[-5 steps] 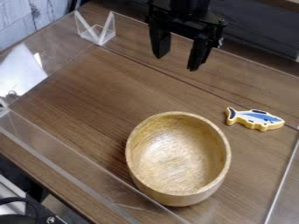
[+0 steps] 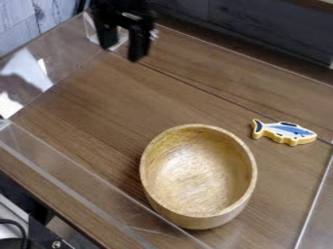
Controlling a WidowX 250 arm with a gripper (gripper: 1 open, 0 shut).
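A black gripper (image 2: 123,39) hangs at the top left of the view, blurred, its two fingers apart with nothing visible between them. A wooden bowl (image 2: 197,175) stands empty at the lower middle of the table. A toy fish (image 2: 283,131), blue and white with a yellow edge, lies on the wood to the upper right of the bowl, apart from it. The gripper is well away from both.
The wooden table (image 2: 92,112) is clear in its middle and left. Transparent walls or edges run along the left, front and right. A clear plastic piece at the top left is partly behind the gripper.
The gripper has moved left and slightly up from the top middle, now in front of the clear plastic piece. The bowl and fish have not moved.
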